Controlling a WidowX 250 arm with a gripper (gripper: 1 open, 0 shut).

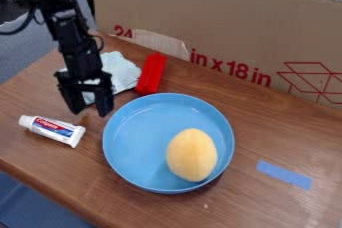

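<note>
My black gripper (88,100) is low over the left of the table, its fingertips just above and behind the Colgate toothpaste tube (52,129) and at the edge of a folded pale cloth (118,72); I cannot tell if anything is between the fingers. A blue plate (134,137) holds a yellow oval object (191,154). A red object (151,72) lies behind the plate, beside the cloth.
A cardboard box (227,32) stands along the back. A strip of blue tape (283,176) is stuck on the bare wooden table (281,132) at the right, which is clear.
</note>
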